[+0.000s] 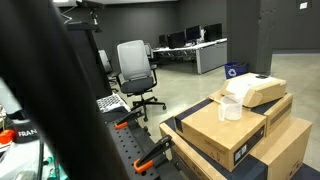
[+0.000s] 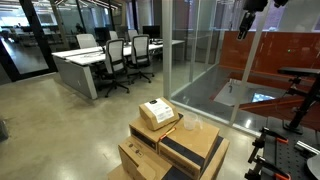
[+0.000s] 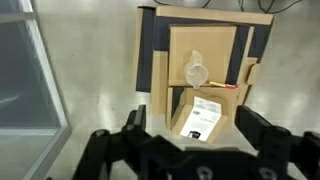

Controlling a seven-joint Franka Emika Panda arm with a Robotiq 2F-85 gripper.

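Observation:
A clear plastic cup [image 1: 231, 107] stands on top of a flat cardboard box [image 1: 218, 128]; the wrist view shows the cup [image 3: 196, 70] from above, near the middle of the box. Beside the cup lies a thin pen-like item [image 3: 222, 85] with a red end. A smaller carton [image 2: 158, 112] with a white label [image 3: 200, 120] sits next to the flat box. High above the boxes, my gripper is open, its dark fingers [image 3: 137, 120] wide apart and nothing between them. The arm [image 2: 250, 20] shows at the upper right in the second exterior view.
More cardboard boxes [image 1: 285, 145] form the stack underneath. A black metal frame [image 2: 280, 155] stands at the right. Office chairs [image 2: 115, 50] and desks are far behind. Open floor [image 2: 60, 130] lies left of the stack.

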